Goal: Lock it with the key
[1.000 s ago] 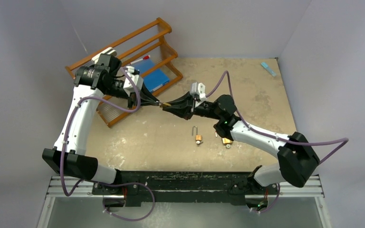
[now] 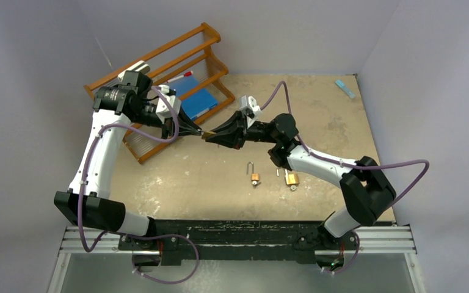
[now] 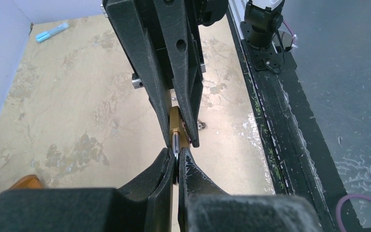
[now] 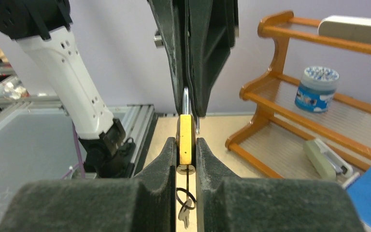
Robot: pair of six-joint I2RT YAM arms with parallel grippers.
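Note:
My grippers meet in mid-air above the table. The left gripper is shut on the steel shackle (image 3: 176, 140) of a brass padlock (image 4: 186, 140). The right gripper holds the brass body between its fingers in its own wrist view; whether it grips firmly is hard to tell. Below the body, in that view, hangs a key (image 4: 185, 212) with a dark ring. Two more padlocks lie on the table: a small one (image 2: 255, 178) and a larger one (image 2: 292, 180), both with their shackles open.
A wooden rack (image 2: 214, 61) at back left holds a blue folder (image 2: 198, 101), a jar (image 4: 316, 92) and other items. A light-blue object (image 2: 345, 88) lies at back right. The table's front left is clear.
My right arm has swung toward the back, its elbow moving up and left in the top view, with its gripper tip shifting slightly left. The left arm looks still.

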